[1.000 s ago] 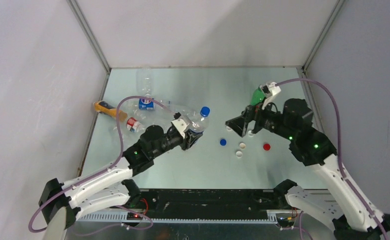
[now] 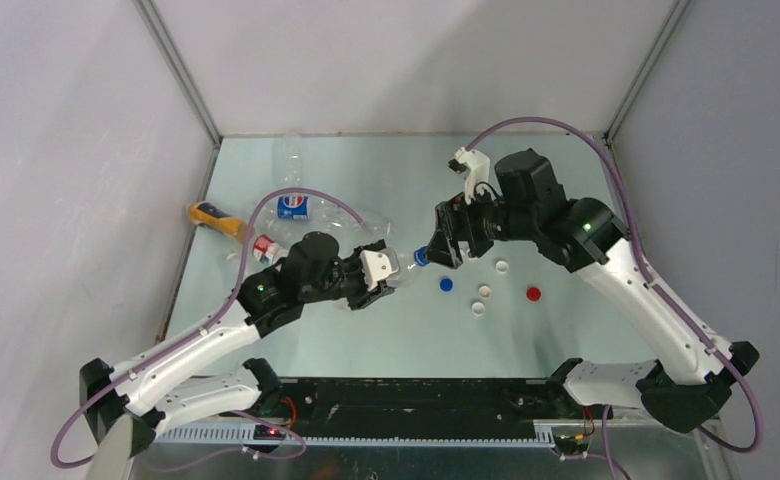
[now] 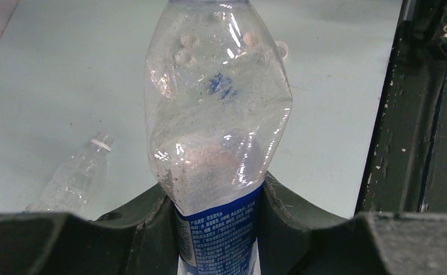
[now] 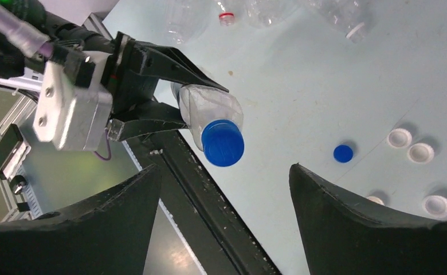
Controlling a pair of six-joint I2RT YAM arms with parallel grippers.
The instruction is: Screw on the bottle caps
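My left gripper is shut on a clear plastic bottle with a blue label, seen close up in the left wrist view. The bottle lies tilted toward the right arm, and a blue cap sits on its mouth. My right gripper is at that capped end in the top view; in the right wrist view its open fingers stand either side, short of the cap, with nothing between them. Loose caps lie on the table: blue, red and several white.
Several bottles lie at the back left, one with orange contents. The table's front edge borders a dark rail. The right part of the table is mostly clear apart from caps.
My left gripper has tipped the bottle over toward the right. My right gripper has moved leftward to the capped end. The green bottle at the back right is now hidden.
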